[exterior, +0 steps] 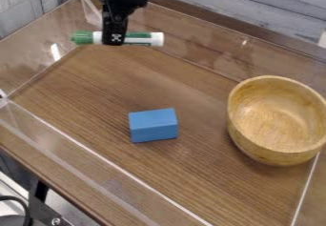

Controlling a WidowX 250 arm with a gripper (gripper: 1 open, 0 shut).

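Note:
My black gripper (112, 36) reaches down from the top of the camera view at the back left, shut on a white tube with a green left end. The tube is held roughly level, lying crosswise to the view. Whether it touches the table is hard to tell. A blue block (152, 124) lies on the wooden table near the middle. A round wooden bowl (274, 115) stands at the right.
The wooden table (90, 106) is bare between the tube, block and bowl, and along the front. A white wall runs behind the table's back edge at the top right.

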